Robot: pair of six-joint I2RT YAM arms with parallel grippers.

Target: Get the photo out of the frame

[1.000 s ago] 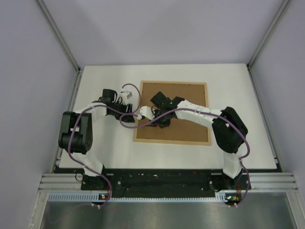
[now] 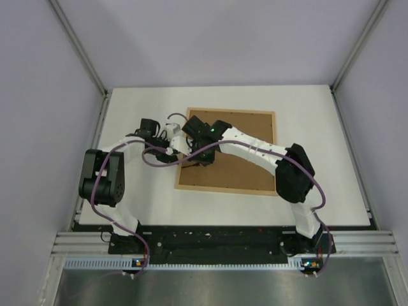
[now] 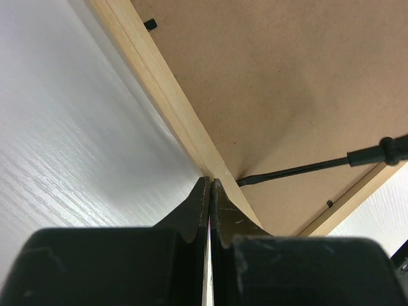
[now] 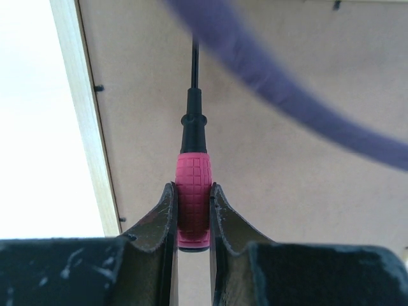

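Note:
The photo frame lies back-up on the table, its brown backing board [image 3: 299, 83] inside a light wood rim [image 3: 166, 89] with small black tabs [image 3: 150, 24]. My right gripper is shut on the pink handle of a screwdriver, whose dark shaft [image 3: 290, 172] reaches to the inner edge of the rim in the left wrist view. My left gripper is shut at that rim, just left of the screwdriver's tip, with nothing visible between its fingers. In the top view both arms meet over the frame's left side.
The white table [image 2: 325, 127] is clear around the frame, with walls at both sides. A blurred purple cable [image 4: 287, 95] crosses the right wrist view.
In the top view my right arm has moved a little left toward the frame's left edge. My left arm has barely moved.

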